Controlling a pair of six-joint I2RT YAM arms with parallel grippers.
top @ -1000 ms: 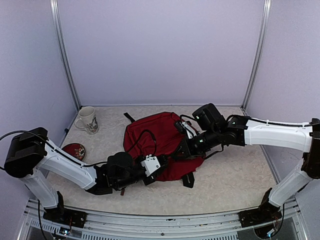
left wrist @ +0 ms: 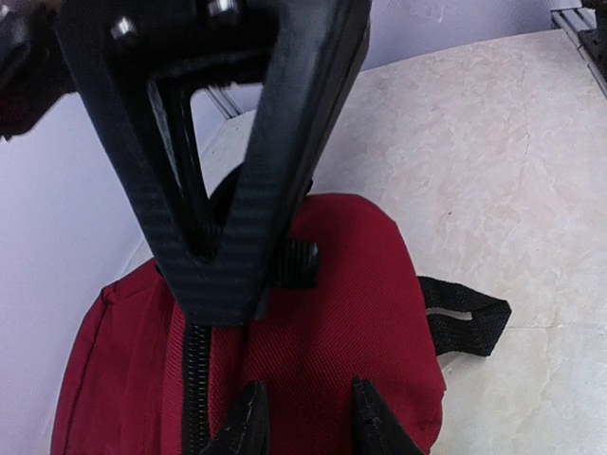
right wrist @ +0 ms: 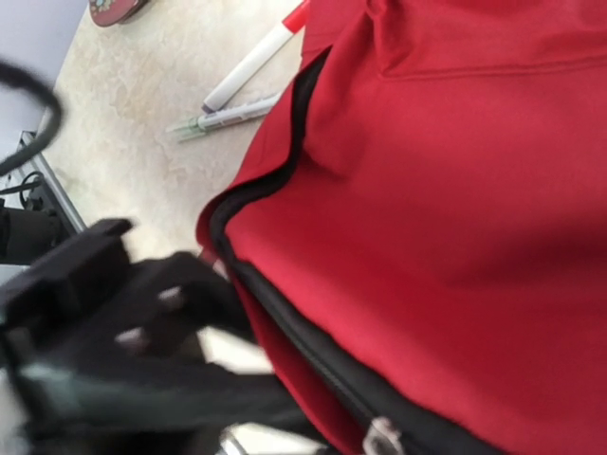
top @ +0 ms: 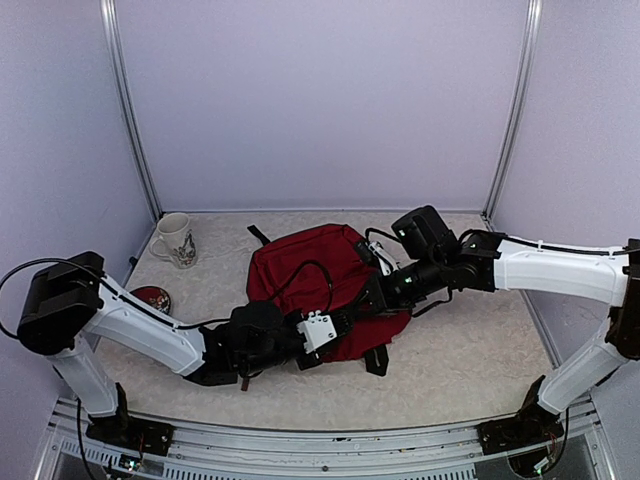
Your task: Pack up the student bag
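The red bag (top: 300, 250) lies on the table, with both grippers meeting at its front right part. Its black zipper (left wrist: 196, 389) runs under the grippers in the left wrist view; the zipper pull (right wrist: 383, 438) shows in the right wrist view. My left gripper (top: 338, 322) is at the bag's front, its fingers low in the left wrist view, apart over the red fabric. My right gripper (top: 368, 300) is at the zipper edge, shut, its fingertips largely hidden. A red-capped marker (right wrist: 248, 62) and a pen (right wrist: 228, 117) lie beside the bag.
A mug (top: 175, 240) stands at the back left, and a round dish (top: 150, 297) sits behind my left arm. Black straps (top: 376, 360) stick out from the bag. The table's front right is clear.
My left gripper and wrist have shifted slightly right and turned, its cable loop moving right with it. The right arm has barely moved.
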